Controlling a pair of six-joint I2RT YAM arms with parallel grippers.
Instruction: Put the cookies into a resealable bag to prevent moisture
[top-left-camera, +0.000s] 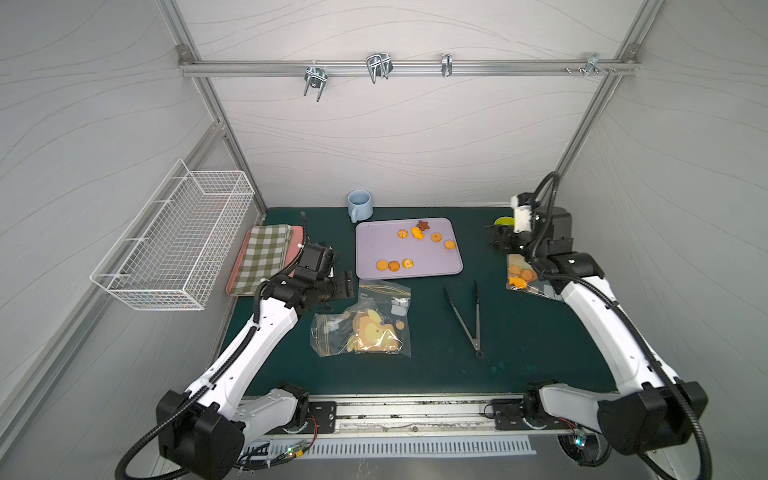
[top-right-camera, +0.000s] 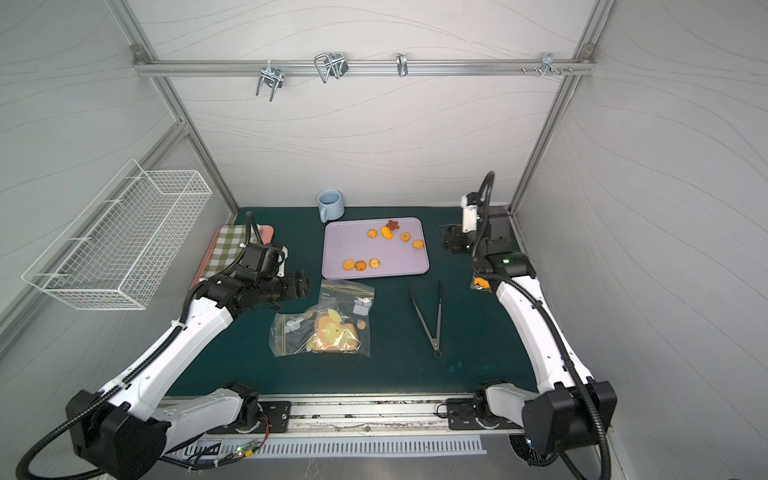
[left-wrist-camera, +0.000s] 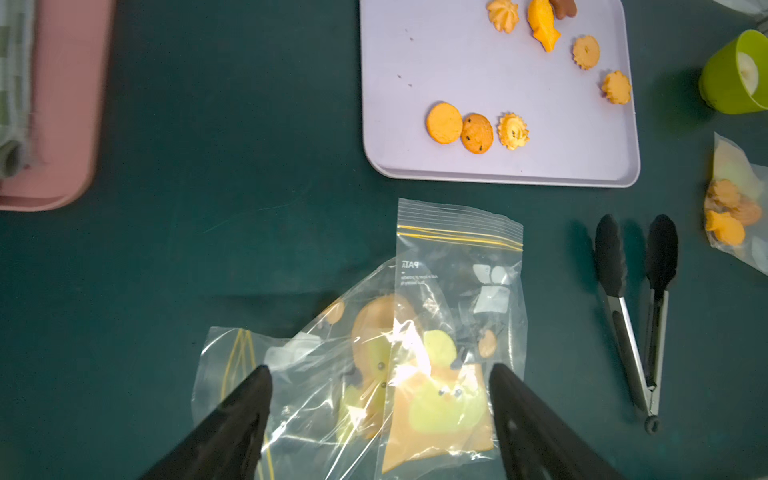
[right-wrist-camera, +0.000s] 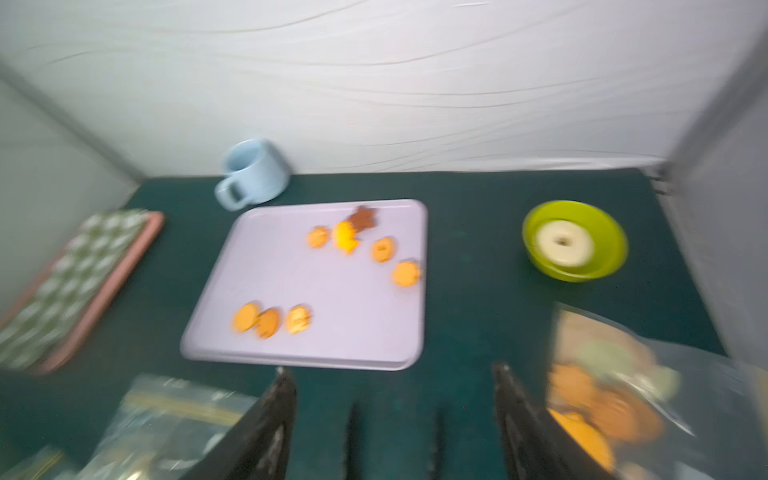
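Note:
My left gripper (top-left-camera: 342, 285) hangs part open, empty, above two overlapping clear resealable bags (left-wrist-camera: 448, 320) with printed patterns, in front of the lilac tray (top-left-camera: 400, 249). Several cookies, round, scalloped and fish-shaped, lie on the tray. My right gripper is open and empty, raised over the right side of the table. Below it lies a bag with cookies (left-wrist-camera: 728, 220) inside, beside a green bowl (left-wrist-camera: 732, 76). The right wrist view is blurred.
Black-tipped tongs (left-wrist-camera: 632, 336) lie right of the empty bags. A blue mug (top-left-camera: 359, 205) stands behind the tray. A pink tray (left-wrist-camera: 64, 160) with a checked cloth is at left, below a wire basket (top-left-camera: 176, 240). The front of the table is mostly clear.

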